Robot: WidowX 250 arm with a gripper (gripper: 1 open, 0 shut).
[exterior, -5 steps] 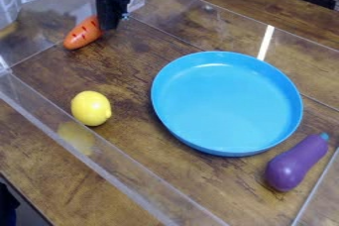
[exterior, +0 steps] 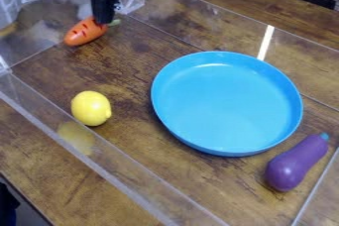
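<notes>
My dark gripper point(exterior: 103, 14) is at the top left, low over the upper end of an orange carrot point(exterior: 83, 32) with a green top, at the back left of the wooden surface. The gripper looks shut; whether it touches the carrot I cannot tell, and nothing clearly shows between its fingers.
A large blue plate point(exterior: 225, 105) fills the centre right. A yellow lemon point(exterior: 90, 108) lies at the front left and a purple eggplant point(exterior: 295, 163) at the front right. Clear walls edge the work area on the left. The middle left is clear wood.
My gripper has shifted slightly left over the past second. The other objects appear unmoved.
</notes>
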